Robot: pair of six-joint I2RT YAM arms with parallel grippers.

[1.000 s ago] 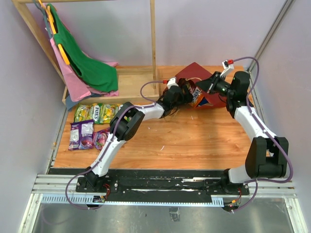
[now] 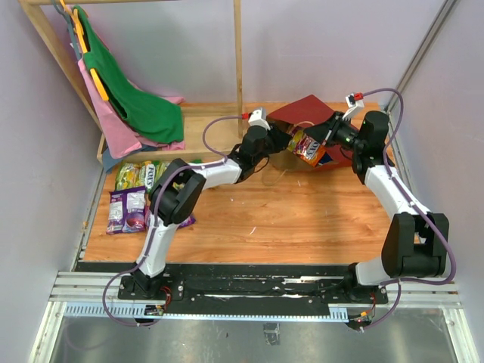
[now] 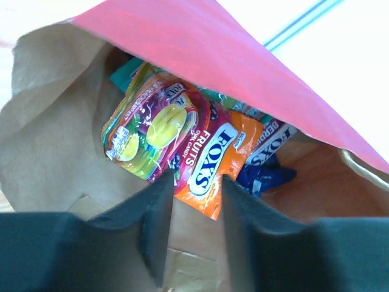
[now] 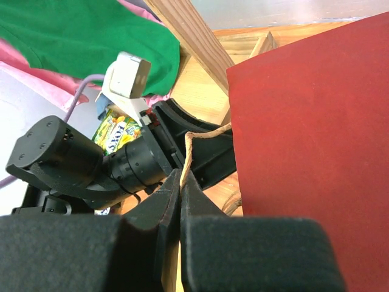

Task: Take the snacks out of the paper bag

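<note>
The red paper bag [image 2: 302, 110] lies on its side at the back right, its brown inside facing my left gripper. In the left wrist view a Fox's fruits candy pack [image 3: 170, 140] rests inside, with a berries pack [image 3: 270, 143] and other packs partly hidden behind it. My left gripper is at the opening, fingers apart, nothing between them. My right gripper is shut on the twisted paper handle [image 4: 200, 134] at the bag's upper edge.
Several snack packs [image 2: 125, 212] lie on the left of the table [image 2: 265, 227]. A wooden rack [image 2: 238, 60] with hanging cloths [image 2: 132, 113] stands at the back left. The front middle is clear.
My left gripper has risen and pulled back slightly from inside the bag, moving up in the top view. The right arm stays where it was.
</note>
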